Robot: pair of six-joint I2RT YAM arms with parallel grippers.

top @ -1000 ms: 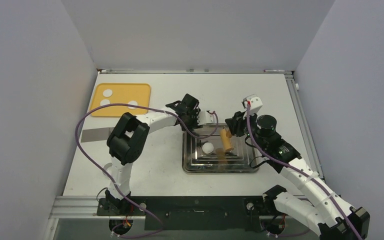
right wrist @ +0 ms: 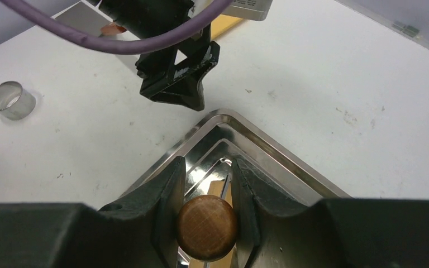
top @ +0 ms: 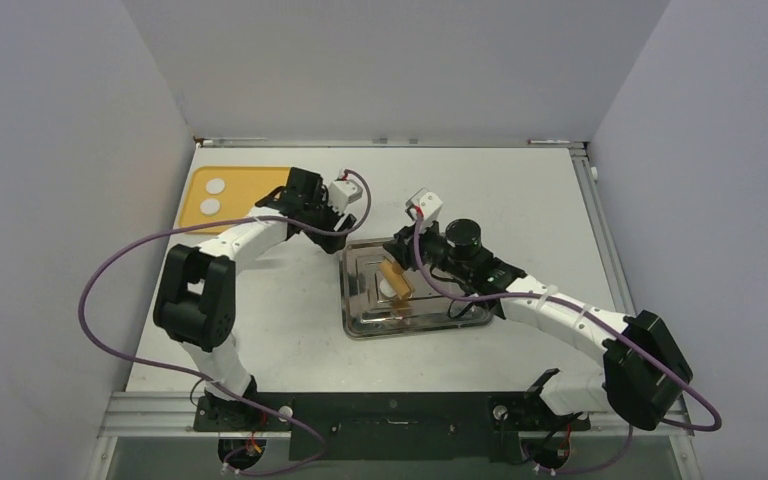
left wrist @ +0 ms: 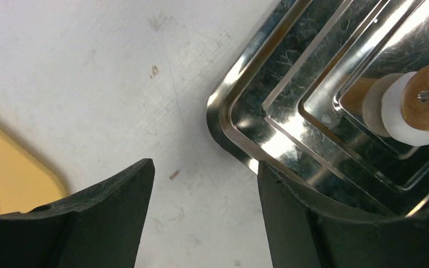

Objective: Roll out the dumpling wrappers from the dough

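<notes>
A round white dough piece [top: 387, 288] lies in the steel tray [top: 346, 305], partly covered by the wooden rolling pin [top: 397, 281]. My right gripper is shut on the pin, whose round wooden end shows between the fingers in the right wrist view. Whether the pin presses on the dough [left wrist: 399, 111] cannot be told. Just off the tray's back left corner, my left gripper [top: 340, 238] stands open, its fingers wide apart and nothing between them in the left wrist view. A yellow board [top: 250, 180] with two visible white discs [top: 216, 186] sits at the back left.
A metal ring-shaped cup [right wrist: 11, 101] and a flat grey sheet [right wrist: 82, 22] show beyond the left gripper in the right wrist view. Purple hoses [top: 120, 250] loop over both arms. The table's back middle and right are clear.
The tray slid left, with my left gripper at its back corner. That gripper has since moved left, off the tray. My right gripper brought the pin left, over the dough piece.
</notes>
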